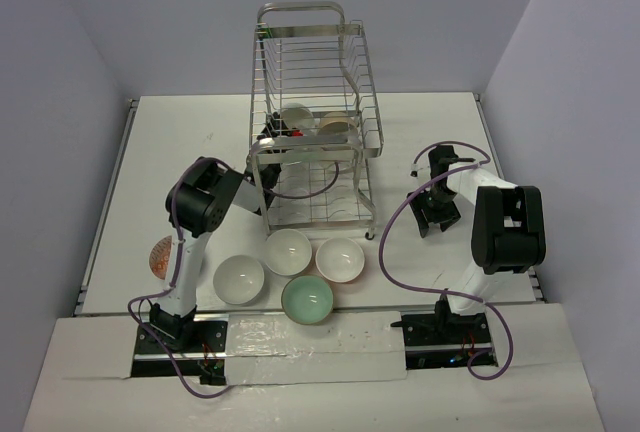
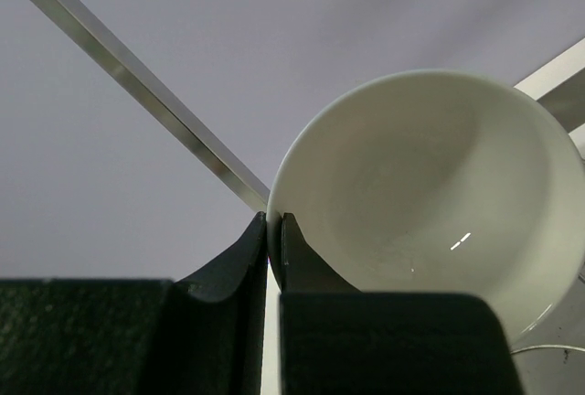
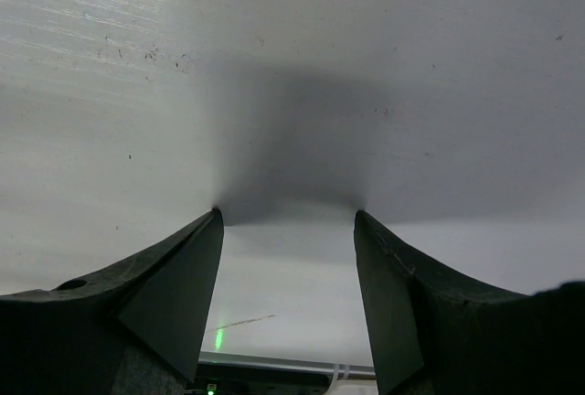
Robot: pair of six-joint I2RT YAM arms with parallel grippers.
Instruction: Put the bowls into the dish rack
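A white bowl [image 2: 420, 185] fills much of the left wrist view, with my left gripper shut on its rim. In the top view that arm reaches into the wire dish rack [image 1: 315, 222], where a white bowl [image 1: 296, 117] and a beige bowl [image 1: 336, 124] show on the lower level, partly behind rack bars. My right gripper is part open, low over bare table to the right of the rack, nothing between its fingers.
In front of the rack stand several bowls: white [image 1: 238, 279], and green [image 1: 307, 300]. An orange bowl [image 1: 160, 258] is half hidden by the left arm. Table right of the rack is mostly clear.
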